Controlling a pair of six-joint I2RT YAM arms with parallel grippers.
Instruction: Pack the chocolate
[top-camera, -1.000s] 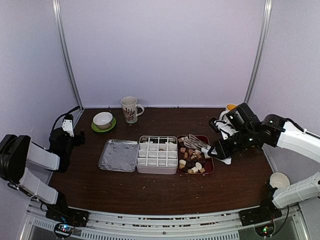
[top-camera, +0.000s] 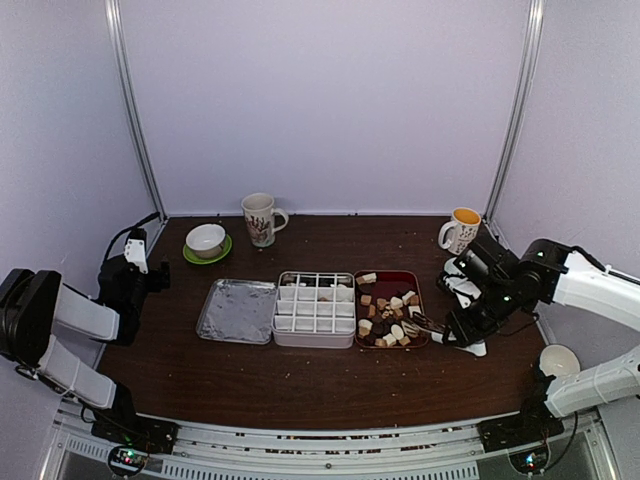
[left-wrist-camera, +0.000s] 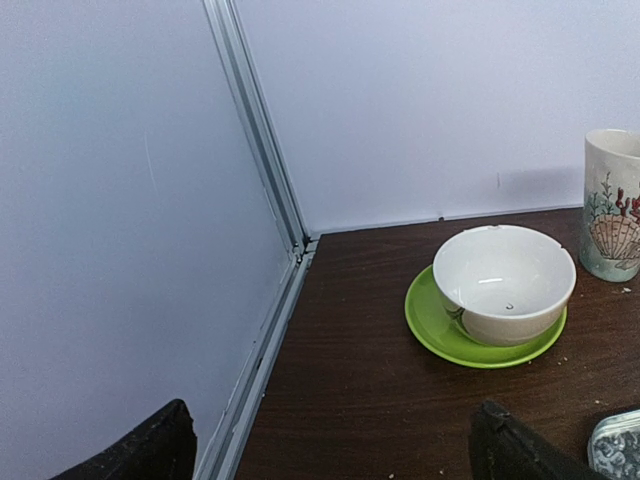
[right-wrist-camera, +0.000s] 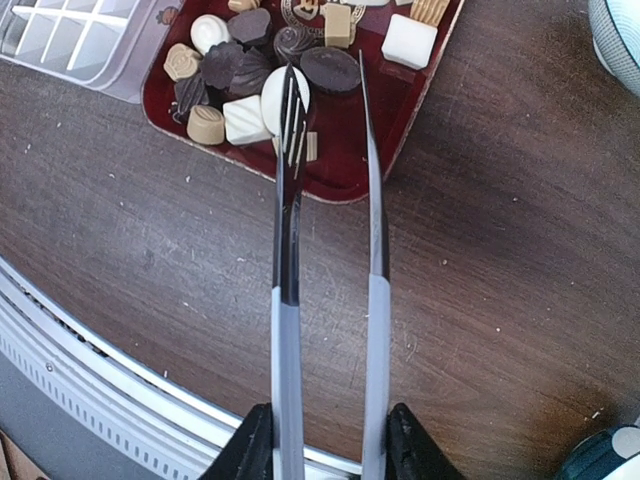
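Note:
A red tray (top-camera: 368, 278) holds assorted white, brown and dark chocolates (right-wrist-camera: 329, 68). To its left stands a pale box (top-camera: 313, 340) with a gridded insert, and left of that a metal lid (top-camera: 236, 310). My right gripper (top-camera: 450, 335) is shut on a pair of tongs (right-wrist-camera: 376, 340); their spread tips hang over the tray's near part, among the chocolates, with nothing clearly pinched. My left gripper stands open and empty at the table's left side.
A white bowl (top-camera: 206, 236) on a green saucer (top-camera: 193, 255), a tall mug (top-camera: 258, 217) and a second mug (top-camera: 459, 229) stand at the back. The front strip of table is clear.
My right gripper and the tongs have moved toward the front of the table, to the tray's near right. The left arm is unchanged.

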